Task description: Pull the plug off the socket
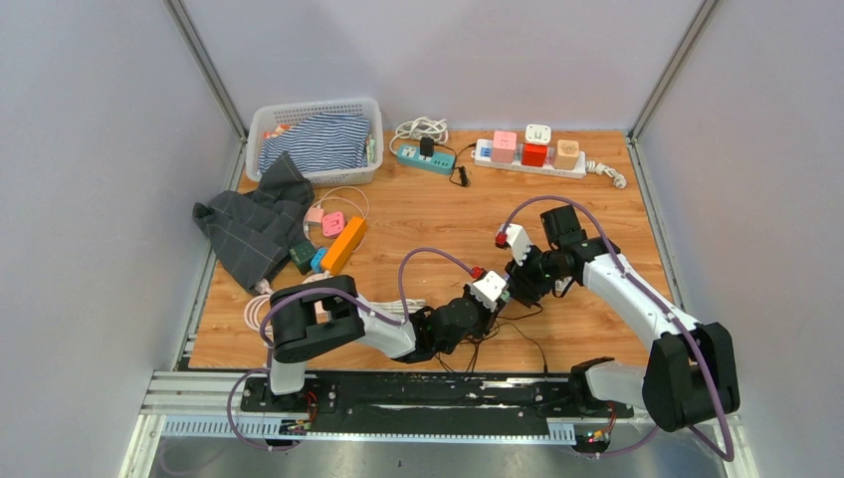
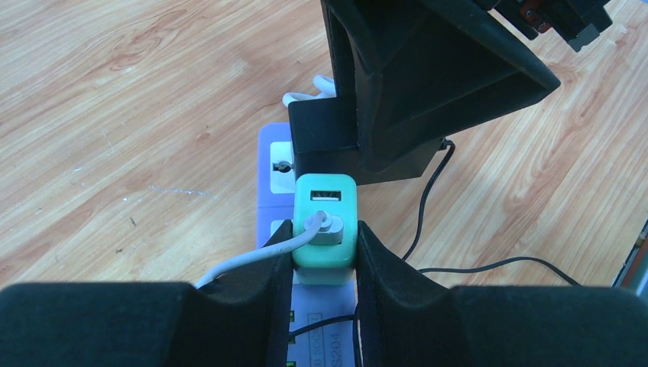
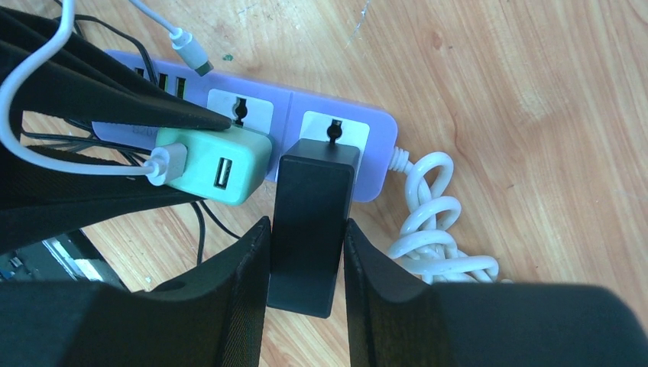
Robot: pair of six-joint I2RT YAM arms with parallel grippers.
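A teal charger plug [image 2: 325,264] with a white cable sits on the lavender power strip [image 3: 378,138]. My left gripper is shut on this plug, one finger on each side. Beside it, a black plug [image 3: 309,222] stands on the strip's end outlet and covers part of it. The fingers of my right gripper lie close along both sides of the black plug, touching or nearly so; whether they press on it cannot be told. From above, both grippers meet over the strip and hide most of it.
Thin black cables [image 2: 497,266] run around the strip, and its coiled white cord [image 3: 435,222] lies at one end. Toward the back are a teal strip [image 1: 426,159], a white strip with several plugs [image 1: 482,157] and a basket [image 1: 376,139]. The middle of the table is clear.
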